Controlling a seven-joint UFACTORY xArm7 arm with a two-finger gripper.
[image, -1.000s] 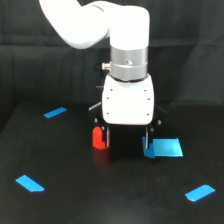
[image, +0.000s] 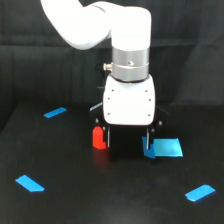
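Note:
My gripper (image: 129, 133) hangs near the middle of the view below the white arm. Its white hand is plain to see, but the dark fingers blend into the black background, so how far apart they stand does not show. A red object (image: 98, 137) is just to the lower left of the hand. At the lower right is a darker blue object (image: 149, 148), beside a light-blue square (image: 168, 147). Whether the gripper touches either object is unclear.
Blue strips mark the black surface at the back left (image: 55, 112), front left (image: 30, 184) and front right (image: 200, 193). The front middle of the surface looks clear. A dark curtain (image: 35, 60) hangs behind.

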